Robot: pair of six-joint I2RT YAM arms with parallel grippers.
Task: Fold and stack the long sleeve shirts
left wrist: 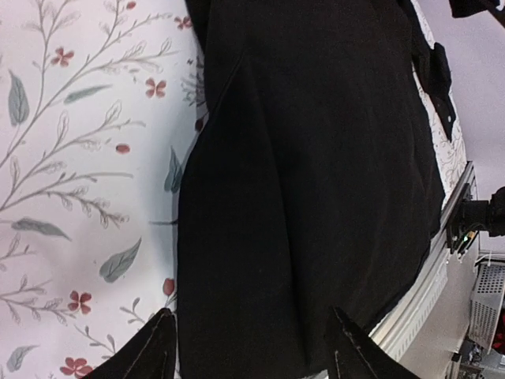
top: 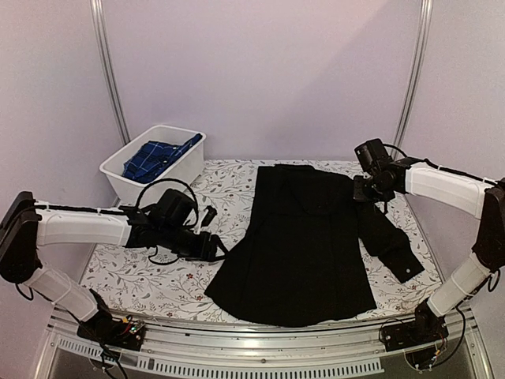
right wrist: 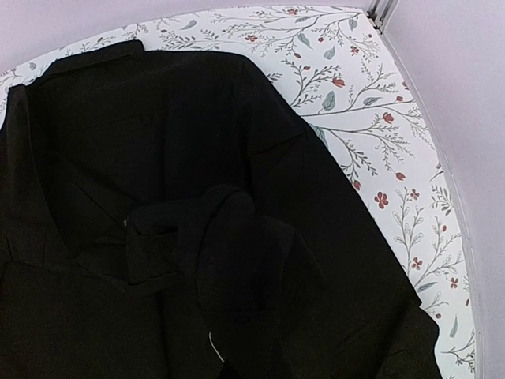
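Note:
A black long sleeve shirt [top: 300, 260] lies spread on the floral table, its hem toward the front and a sleeve [top: 394, 249] reaching out to the right; the collar area [right wrist: 95, 71] is at the back. My left gripper [top: 217, 249] is open beside the shirt's left edge, with the folded-over side cloth [left wrist: 229, 253] between and beyond its fingertips in the left wrist view, not visibly held. My right gripper [top: 367, 189] is over the shirt's right shoulder; its fingers are too dark to make out against the cloth in the right wrist view.
A white bin [top: 114, 178] holding blue plaid shirts [top: 158, 158] stands at the back left. The floral table surface [top: 142, 284] is clear at the front left. Walls enclose the table at back and sides.

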